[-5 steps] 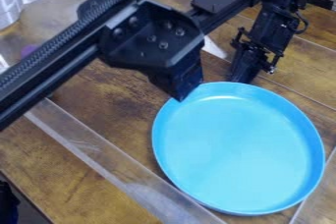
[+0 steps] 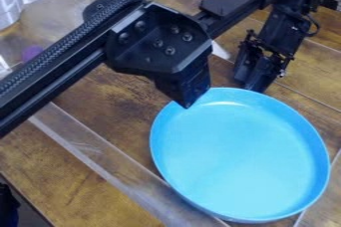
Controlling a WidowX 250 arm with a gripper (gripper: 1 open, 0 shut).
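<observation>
My gripper [image 2: 260, 62], black with cables, is at the upper right of the camera view, just behind the black arm link that crosses the top left. Its fingers are dark and partly hidden, so their opening is unclear. A light blue plate [image 2: 240, 156] lies below the gripper, inside a clear-walled tray on the wooden surface.
A small purple object [image 2: 32, 54] is at the left behind the arm. Clear plastic walls [image 2: 94, 146] run along the lower left. Bare wood [image 2: 47, 181] shows at the lower left and at the upper right.
The arm link has shifted slightly down and right since a second ago. The plate appears slightly lower in the view than it was. The gripper has moved very little.
</observation>
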